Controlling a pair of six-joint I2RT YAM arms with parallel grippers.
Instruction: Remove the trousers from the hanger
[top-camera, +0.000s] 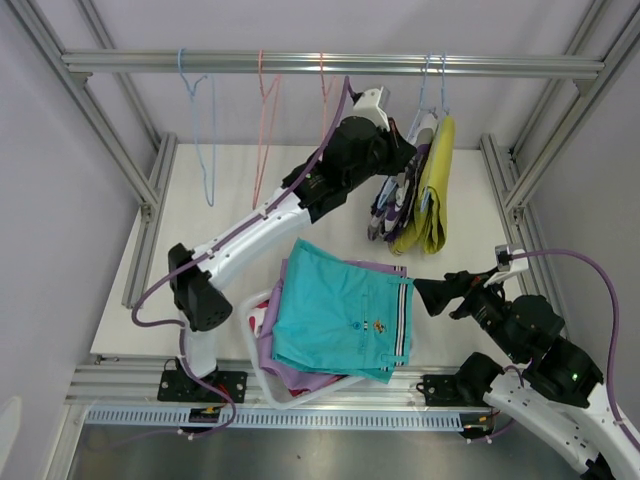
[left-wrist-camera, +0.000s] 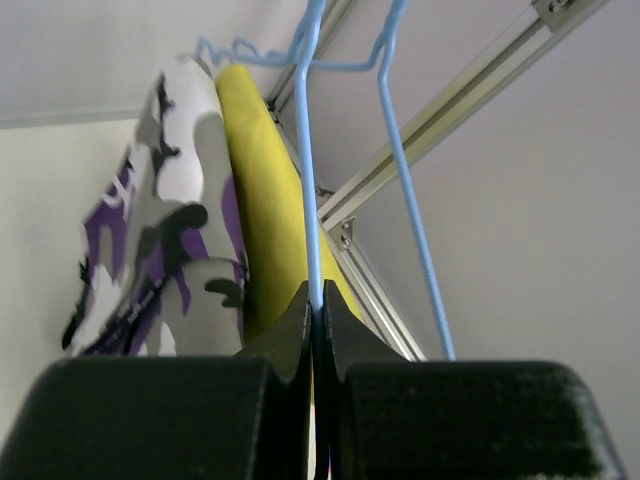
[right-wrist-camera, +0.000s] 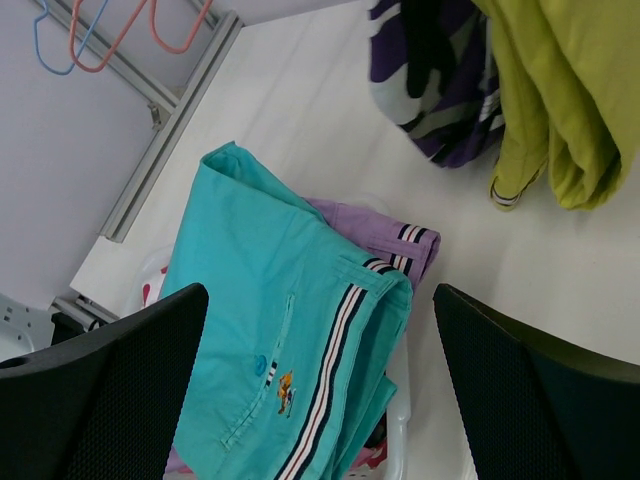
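Up at the rail, my left gripper is shut on a thin blue hanger (left-wrist-camera: 305, 150), whose wire runs between the fingertips. Just beyond it hang camouflage purple-and-grey trousers (left-wrist-camera: 170, 230) and yellow-green trousers (top-camera: 435, 190), side by side on blue hangers at the right part of the rail. My right gripper waits low at the right front, open, its fingers empty, facing the folded turquoise trousers (top-camera: 340, 310) in the white bin (top-camera: 255, 370).
Empty blue and pink hangers (top-camera: 268, 120) hang left along the metal rail (top-camera: 230, 62). Purple cloth lies under the turquoise pair. The white board (top-camera: 460, 300) is bare around the bin, and frame posts stand at both sides.
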